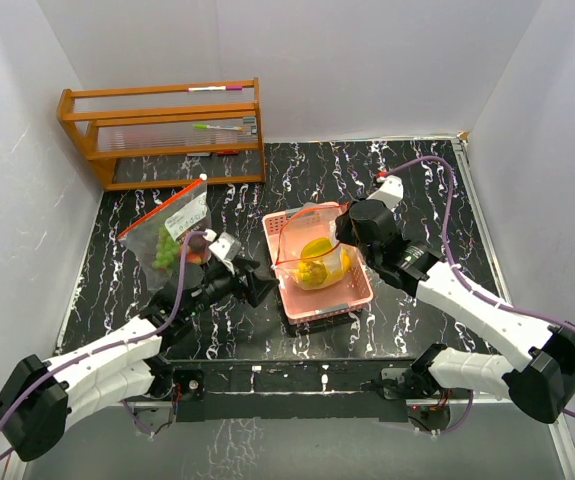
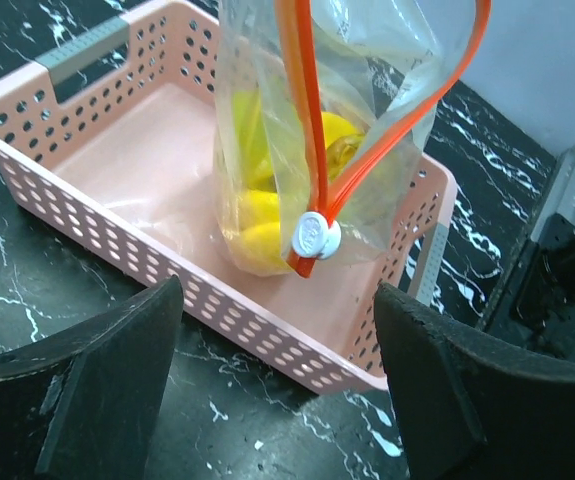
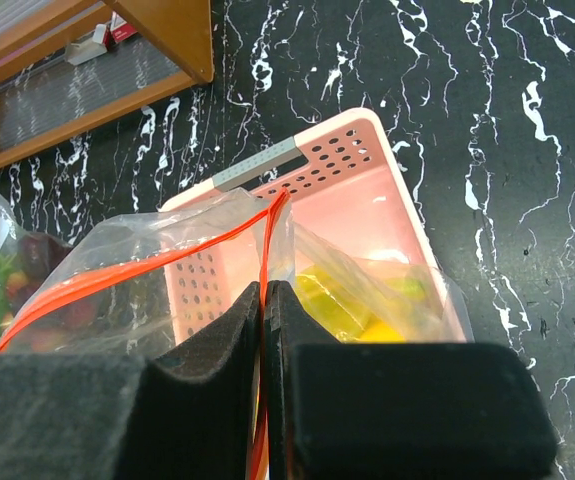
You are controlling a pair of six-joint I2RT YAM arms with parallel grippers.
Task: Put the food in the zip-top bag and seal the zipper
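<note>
A clear zip bag (image 2: 237, 180) with orange zipper strips (image 3: 112, 278) holds yellow food (image 1: 315, 262) inside a pink basket (image 1: 287, 300). My right gripper is shut on the bag's rim at the zipper, above the basket's right side. My left gripper stands open just left of the basket, its fingers apart with nothing between them, facing the white slider (image 2: 317, 235) at the zipper's end.
A second bag (image 1: 167, 235) with green and red produce stands behind my left arm. A wooden rack (image 1: 117, 183) with markers is at the back left. Dark marbled table is clear right of the basket.
</note>
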